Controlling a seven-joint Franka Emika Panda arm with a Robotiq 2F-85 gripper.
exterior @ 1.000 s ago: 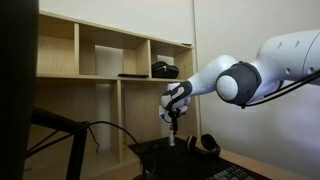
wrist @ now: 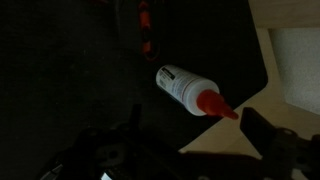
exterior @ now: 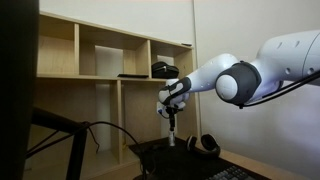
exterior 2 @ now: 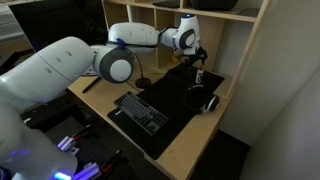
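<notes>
A small white bottle [wrist: 185, 88] with a red tapered cap [wrist: 212, 103] stands on the black desk mat [exterior 2: 170, 96], near the shelf. Above the bottle, my gripper [exterior: 171, 110] points downward. In the wrist view its dark fingers [wrist: 262, 132] are spread wide, and the red cap shows between and ahead of them; nothing is held. From the second exterior view, the bottle [exterior 2: 199, 76] appears just below the gripper [exterior 2: 200, 56].
Black headphones [exterior 2: 204, 104] lie close to the bottle, near the desk's edge. A keyboard [exterior 2: 142, 113] rests on the mat. The wooden shelf [exterior: 135, 98] rises close behind the gripper. Bare mat lies between keyboard and bottle.
My gripper has shifted slightly up and to the left in the first exterior view. The bottle and headphones look unmoved.
</notes>
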